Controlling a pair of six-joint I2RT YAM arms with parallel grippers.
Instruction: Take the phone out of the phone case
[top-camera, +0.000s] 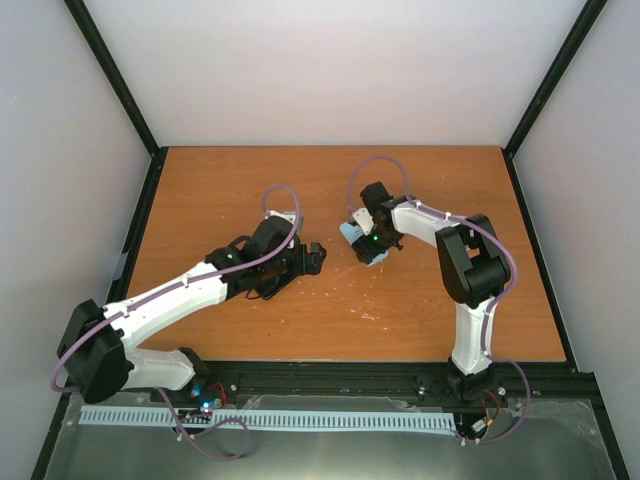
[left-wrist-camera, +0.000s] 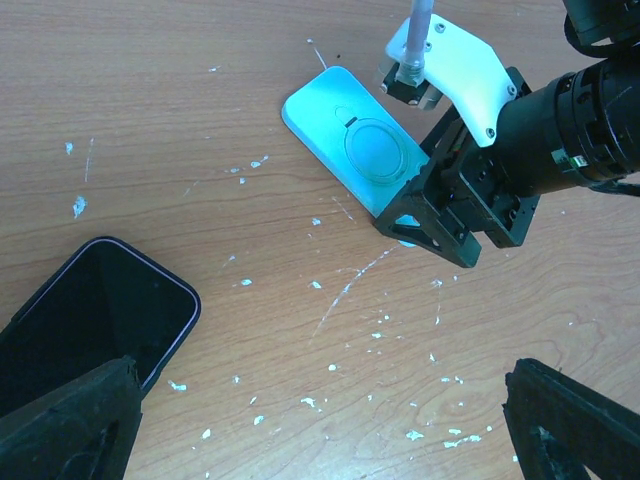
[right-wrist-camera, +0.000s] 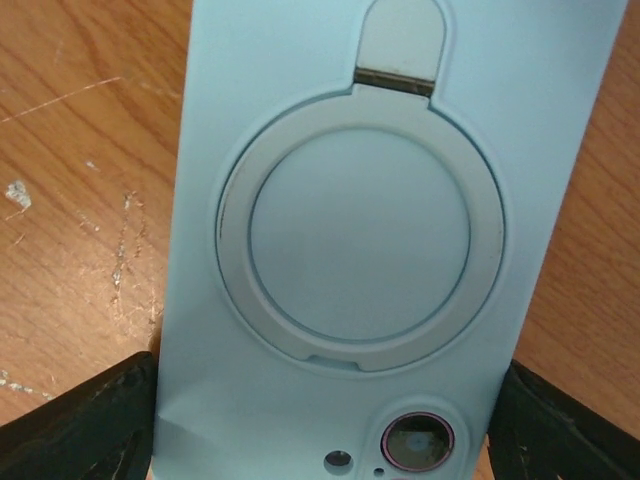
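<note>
The light blue phone case (left-wrist-camera: 352, 120) lies flat on the table, its ring side up, with camera openings (right-wrist-camera: 418, 441) at one end. My right gripper is at that end, one of its fingers (right-wrist-camera: 90, 415) at each long edge. Whether they press on the case cannot be told. In the left wrist view a flat black slab (left-wrist-camera: 100, 310) with rounded corners, phone-like, lies apart from the blue case at the left. Above the table beside it, my left gripper stands open and empty. The underside of the blue case is hidden.
Bare wooden table (left-wrist-camera: 300, 300), scratched and flecked, separates the black slab from the blue case. The table's back (top-camera: 230, 175) and front are clear. Purple tubes (top-camera: 375, 158) loop above both arms.
</note>
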